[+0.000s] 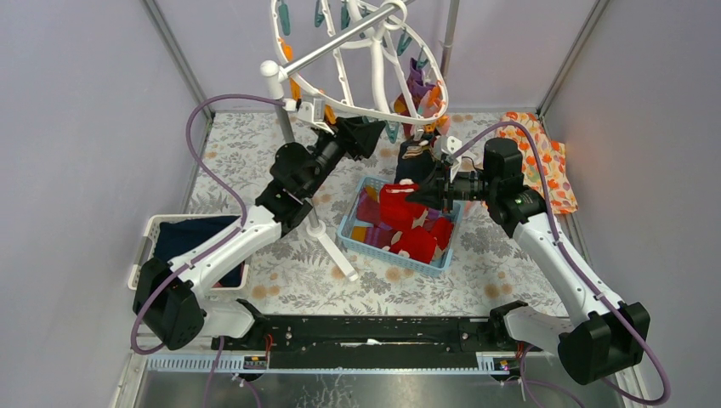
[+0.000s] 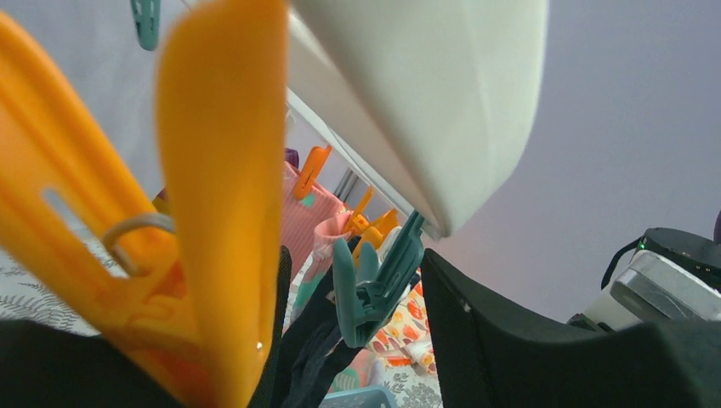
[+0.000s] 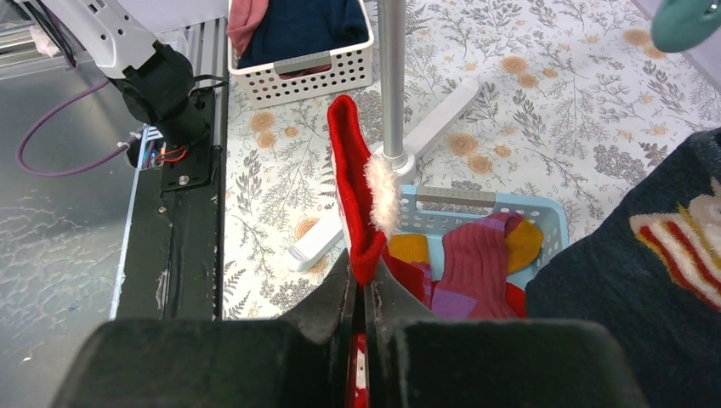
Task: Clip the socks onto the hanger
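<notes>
The white round hanger (image 1: 374, 111) hangs at the top with orange and teal clips round its rim. Below the rim, my left gripper (image 1: 371, 138) is open; in the left wrist view a teal clip (image 2: 378, 285) appears between its parted fingers, with no clear grip on it. My right gripper is shut on a red sock (image 3: 350, 183) with a fluffy white patch, seen over the blue basket (image 1: 349, 228). A dark navy sock (image 3: 621, 272) hangs close by on the right in the right wrist view.
More red and maroon socks (image 1: 415, 242) lie in the blue basket. A white basket (image 1: 146, 253) with dark cloth stands at the left. An orange clip (image 2: 225, 195) looms close to the left wrist camera. A patterned orange cloth (image 1: 557, 174) lies back right.
</notes>
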